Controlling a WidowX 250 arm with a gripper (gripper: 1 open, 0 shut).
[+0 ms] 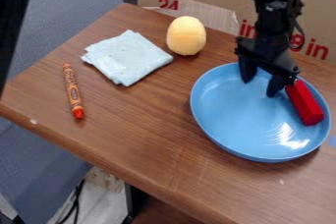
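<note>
My black gripper (266,69) hangs over the back of a blue plate (247,128), its fingers reaching down inside the rim. A red bar-shaped object (305,103) lies along the right side of the plate, just right of and below the fingertips. I cannot tell whether anything is between the fingers or how far they stand apart.
A folded light blue cloth (126,56) lies at the upper left of the wooden table, with a yellow oval object (187,33) right of it. An orange stick-like item (74,90) lies at the left. A cardboard box stands behind. The front middle of the table is clear.
</note>
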